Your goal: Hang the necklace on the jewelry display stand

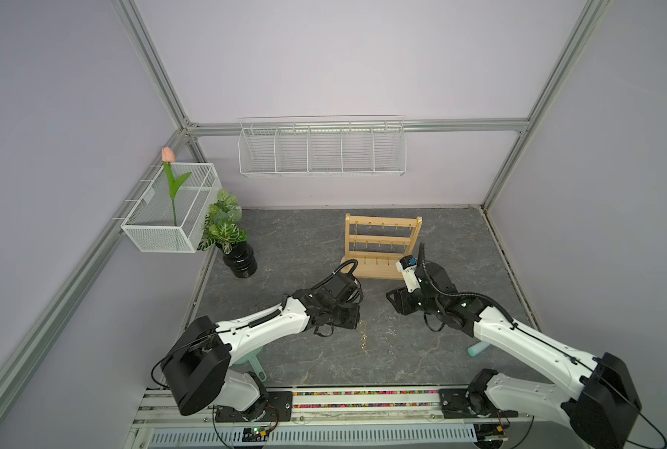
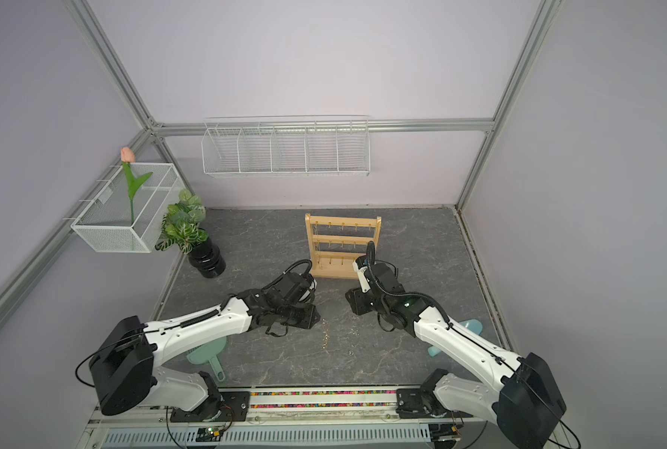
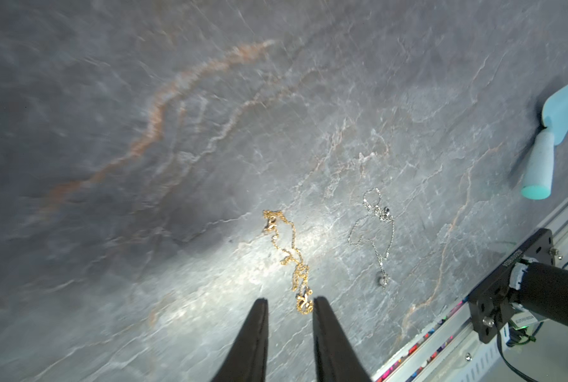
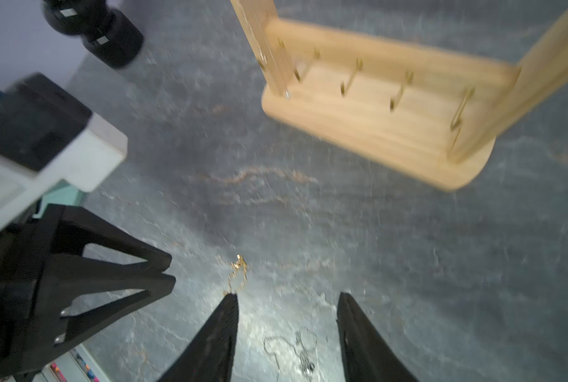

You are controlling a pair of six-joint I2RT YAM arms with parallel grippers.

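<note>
A gold necklace (image 3: 301, 273) lies bunched on the grey tabletop, just beyond the fingertips of my left gripper in the left wrist view. A finer silver necklace (image 3: 384, 213) lies to its right. My left gripper is open, with only bare tabletop showing between its fingers. Open too is my right gripper, empty and above the table in front of the stand. The wooden jewelry display stand (image 1: 382, 239) stands upright at the back, with rows of small hooks. Whether anything hangs on its upper hooks is too small to tell.
A potted plant (image 1: 225, 228) in a black pot stands at the back left, beneath a white wire basket (image 1: 165, 239). A teal dustpan (image 2: 208, 349) lies front left; a light-blue scoop (image 3: 538, 166) lies on the right. Clear tabletop separates necklaces and stand.
</note>
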